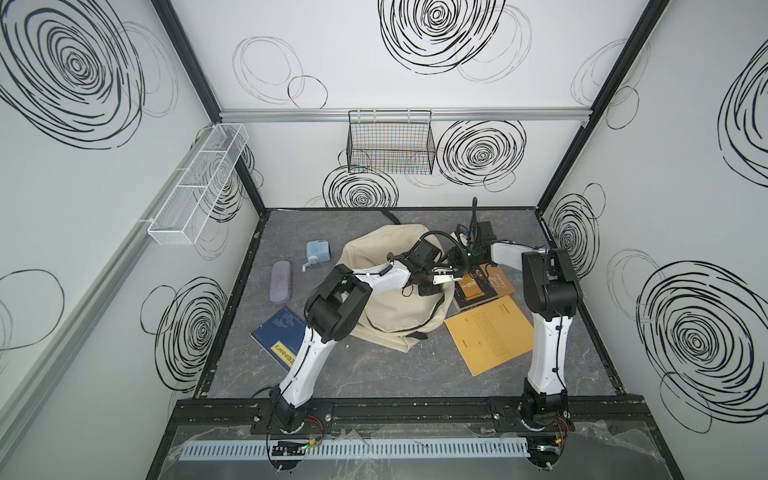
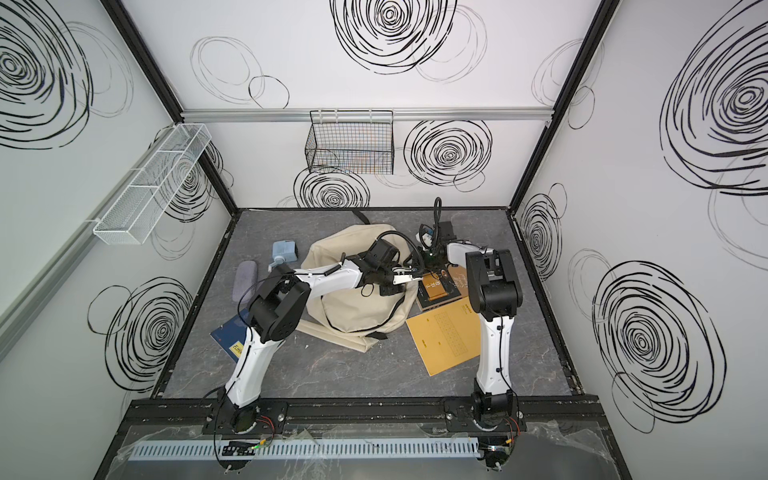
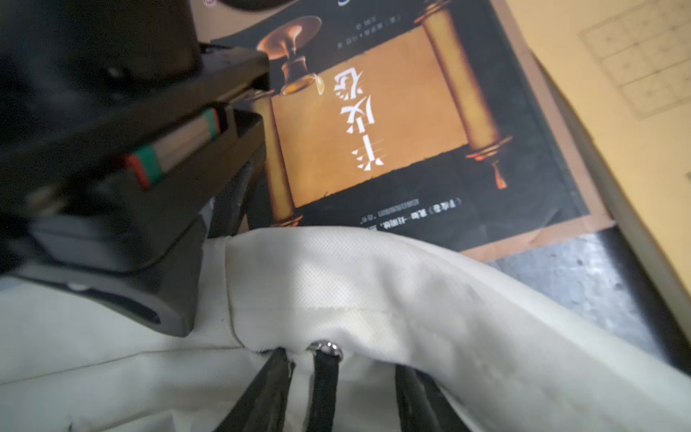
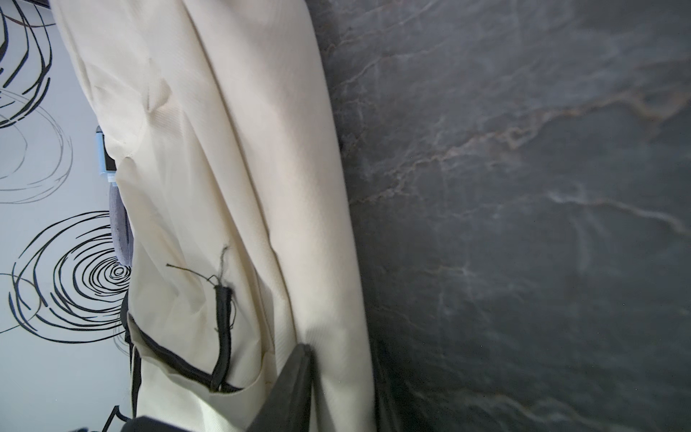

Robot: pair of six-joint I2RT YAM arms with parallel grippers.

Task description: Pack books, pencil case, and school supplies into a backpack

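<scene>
The cream backpack (image 1: 400,320) lies spread in the middle of the table. My left gripper is part open at its right edge, fingers either side of a black zipper strip. My right gripper is part open at the bag's upper right, fingers straddling a cream fabric edge. The dark scroll-cover book (image 3: 374,115) and yellow book (image 1: 489,336) lie right of the bag. The blue book (image 1: 273,328), purple pencil case (image 1: 281,281) and light blue item (image 1: 317,250) lie to its left.
A black wire basket (image 1: 391,144) hangs on the back wall, a white one (image 1: 192,192) on the left wall. The front middle of the table is clear.
</scene>
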